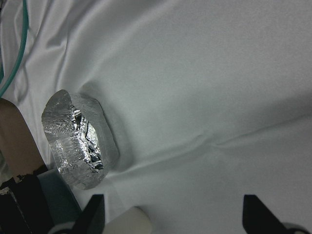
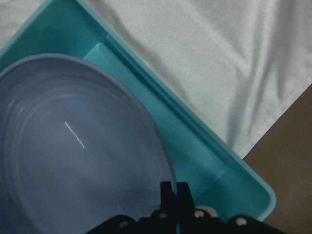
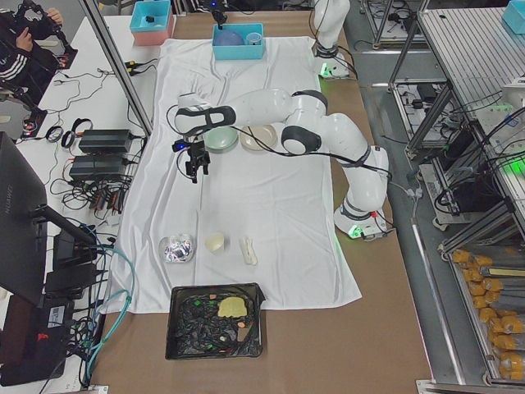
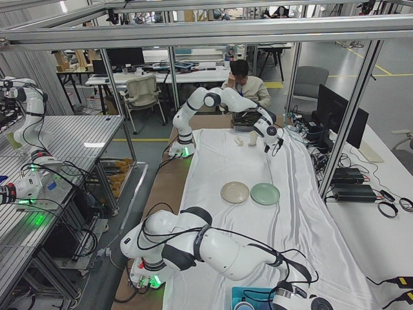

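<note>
My left gripper (image 3: 196, 172) hangs open over the white cloth, above a crumpled foil dish (image 3: 177, 249) (image 1: 78, 136) and a cream cup (image 3: 215, 241) (image 1: 127, 224). At the far end, my right gripper is shut on the rim of a blue plate (image 2: 83, 151) (image 3: 231, 38), which sits tilted in or over a turquoise bin (image 3: 236, 52) (image 2: 214, 149). The bin also holds a small light-blue cup (image 3: 253, 38).
A green plate (image 4: 265, 194) and beige plate (image 4: 234, 192) lie mid-cloth. A pale elongated item (image 3: 248, 251) is beside the cream cup. A black tray (image 3: 176, 324) with assorted items stands at the near edge. Much of the middle cloth is clear.
</note>
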